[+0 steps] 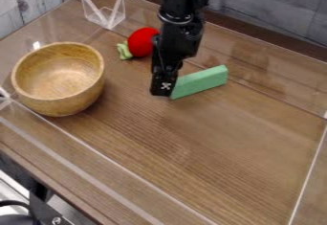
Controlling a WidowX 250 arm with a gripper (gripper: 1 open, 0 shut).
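Observation:
My black gripper (163, 81) is low over the middle of the wooden table (217, 171), just left of a light green block (200, 81). Whether its fingers are open, or touch the block, I cannot tell. Behind it, to the left, lies a red round object (141, 39) with a small green piece beside it, partly hidden by the arm.
A tan bowl (57, 83) stands at the left. A clear rack-like object (105, 9) is at the back left. The right and front of the table are bare.

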